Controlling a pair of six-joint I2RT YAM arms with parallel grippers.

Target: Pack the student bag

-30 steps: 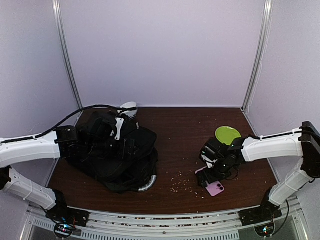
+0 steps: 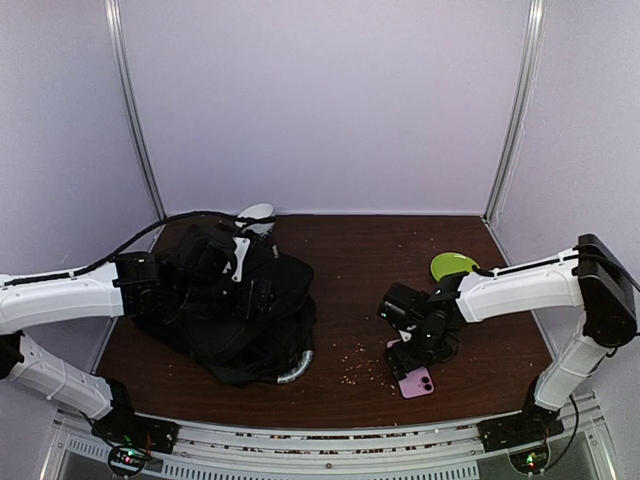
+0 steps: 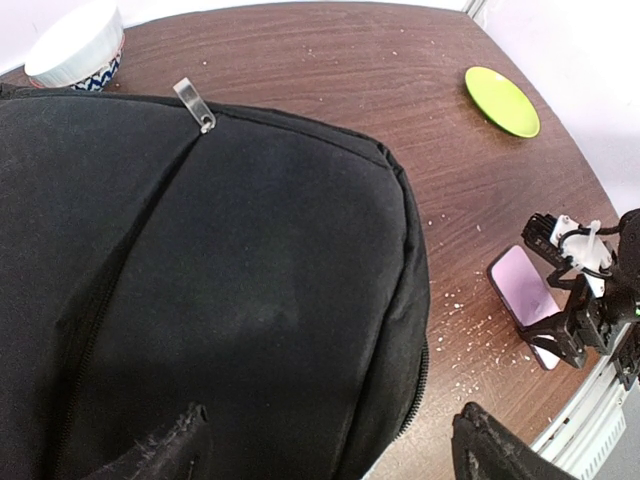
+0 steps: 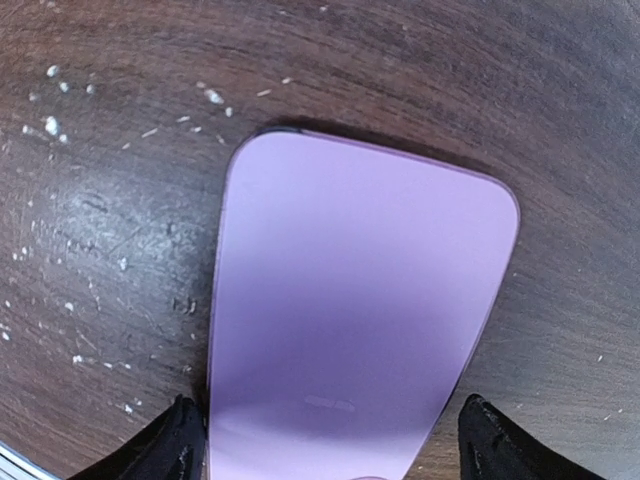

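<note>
A black backpack lies on the left of the table. My left gripper hangs over it with parted fingers, and in the left wrist view the bag's dark cloth lies between and beyond them. At the front right, a pink-purple phone rests flat with its camera end toward the front edge. My right gripper is open astride the phone. Its left fingertip is against or very near the phone's left edge, while the right one stands apart from the other edge.
A green plate lies at the right, behind the right arm. Behind the bag stands a white bowl, patterned blue lower down. Pale crumbs are scattered left of the phone. The table's middle is bare.
The phone has slid left and slightly toward the front, turning a little. My right gripper has moved left along with it. The left arm and backpack have hardly moved.
</note>
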